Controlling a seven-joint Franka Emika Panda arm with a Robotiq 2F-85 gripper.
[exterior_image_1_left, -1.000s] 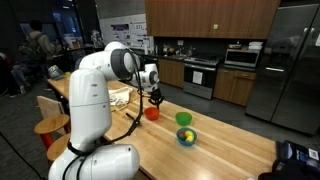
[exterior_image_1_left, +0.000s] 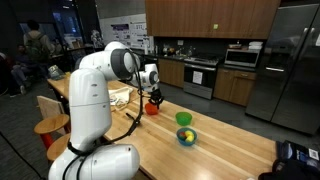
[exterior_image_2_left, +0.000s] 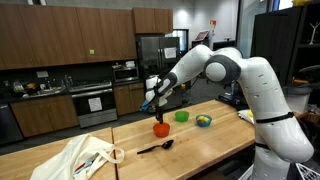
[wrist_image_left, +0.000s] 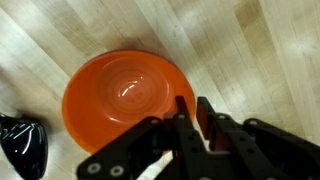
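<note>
A bowl, orange-red and empty (wrist_image_left: 130, 88), sits on the wooden table; it also shows in exterior view 2 as a red bowl (exterior_image_2_left: 161, 130). My gripper is over its right edge in the wrist view. One dark finger (wrist_image_left: 183, 108) lies over the bowl's inner side, the other just beyond the rim. Only a narrow gap separates them, with some of the rim showing in it. Whether the fingers touch the rim is too close to tell. From exterior view 1, the gripper (exterior_image_1_left: 156, 101) appears right at the bowl.
A green bowl (exterior_image_1_left: 183, 118) and a blue bowl (exterior_image_1_left: 186, 136) with yellow things in it stand farther along the table. In exterior view 2 a dark utensil (exterior_image_2_left: 155, 147) and a white cloth (exterior_image_2_left: 85, 156) lie nearby. The table's right part is clear in exterior view 1.
My gripper sits slightly lower against the red bowl than before. The other bowls have not moved.
</note>
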